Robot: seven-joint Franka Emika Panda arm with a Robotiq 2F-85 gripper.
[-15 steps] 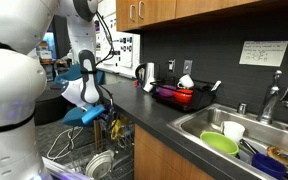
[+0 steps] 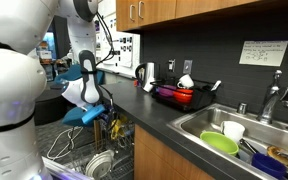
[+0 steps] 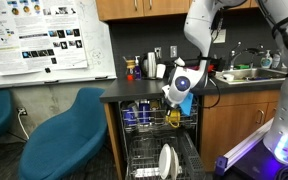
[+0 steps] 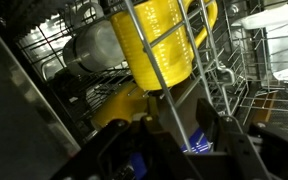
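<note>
In the wrist view a yellow mug (image 4: 164,45) lies in the wire dishwasher rack, beyond my fingertips. My gripper has its two dark fingers apart, with a rack wire running through the view between them. I can make out no object gripped there. Below the mug is a second yellow piece (image 4: 119,105), partly hidden, and something blue (image 4: 196,143) shows behind the fingers. From outside, my gripper (image 3: 173,108) reaches down at the upper rack, close to the yellow mug (image 3: 173,118).
A clear glass (image 4: 96,45) lies beside the mug. Plates (image 3: 168,160) stand in the lower rack. The counter edge (image 2: 149,118) runs close beside the arm, and the sink (image 2: 224,125) is farther right. Rack wires crowd the fingers.
</note>
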